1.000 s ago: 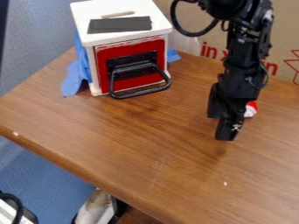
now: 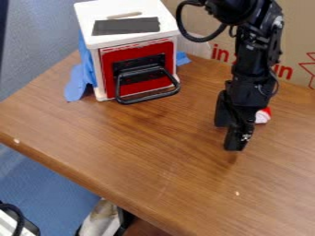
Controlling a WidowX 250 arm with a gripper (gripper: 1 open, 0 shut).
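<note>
My black gripper (image 2: 234, 129) points down over the wooden table (image 2: 135, 175) at the right of centre, low near its surface. Its fingers are dark and seen side-on, so whether they are open or shut is unclear. A small red-and-white object (image 2: 262, 116) sits just behind the gripper, partly hidden by it. At the back left stands a white box with a red front (image 2: 135, 57), a black handle on that front and a dark pad on top.
A blue cloth (image 2: 77, 78) lies around the box. A cardboard panel (image 2: 293, 37) stands at the back right. The front and left of the table are clear; its left edge drops to a blue floor.
My arm and gripper have shifted very slightly; the box and table look the same.
</note>
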